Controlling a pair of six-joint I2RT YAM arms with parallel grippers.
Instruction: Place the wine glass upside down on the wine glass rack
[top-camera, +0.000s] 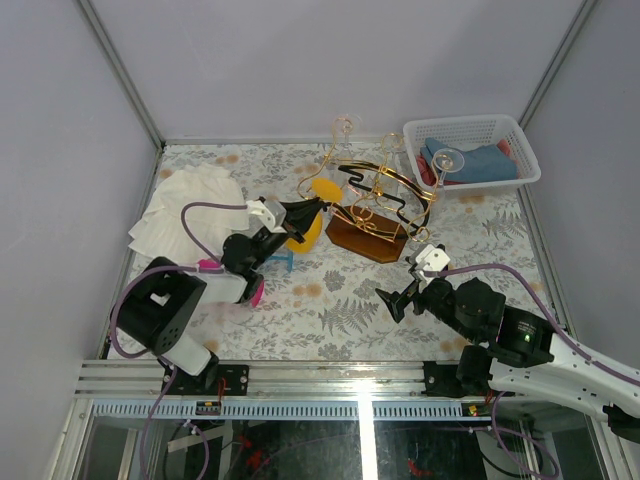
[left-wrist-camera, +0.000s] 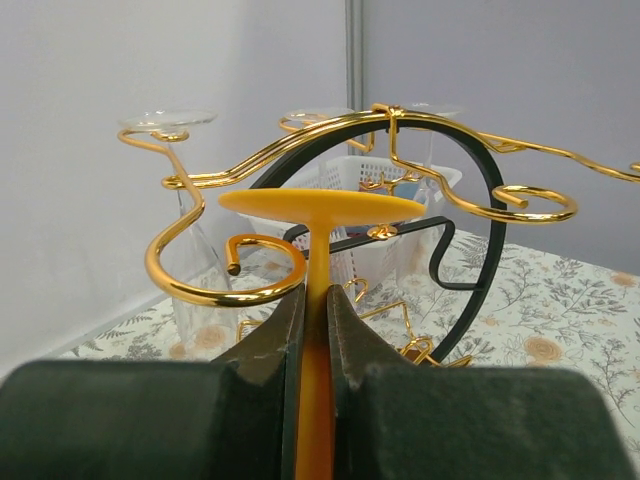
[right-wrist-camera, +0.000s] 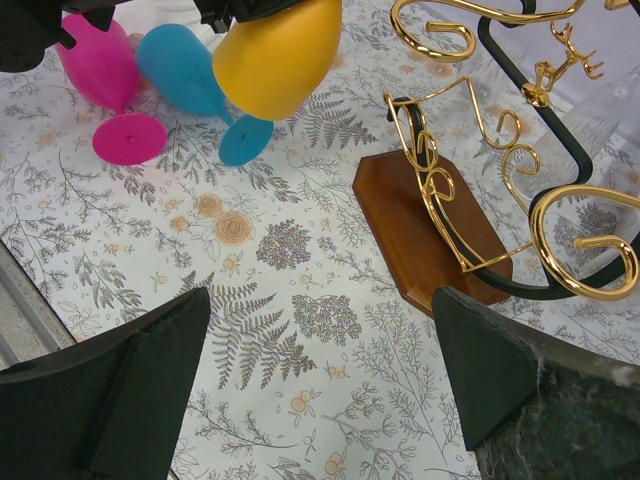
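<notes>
My left gripper (top-camera: 322, 204) is shut on the stem of a yellow wine glass (left-wrist-camera: 320, 208), held upside down with its foot up and its bowl (right-wrist-camera: 277, 62) hanging below the fingers. In the left wrist view the foot is beside the open gold loop (left-wrist-camera: 225, 297) at the left end of the rack (top-camera: 385, 200), level with or a little above it; I cannot tell if they touch. The rack stands on a brown wooden base (right-wrist-camera: 430, 225). Clear glasses hang on its far side. My right gripper (top-camera: 390, 308) is open and empty, in front of the rack.
Pink (right-wrist-camera: 130, 138) and blue (right-wrist-camera: 182, 68) glasses lie on the flowered cloth, partly under the left arm. A white cloth (top-camera: 190, 208) lies at the left. The white basket (top-camera: 472, 186) with cloths stands back right. The front middle is clear.
</notes>
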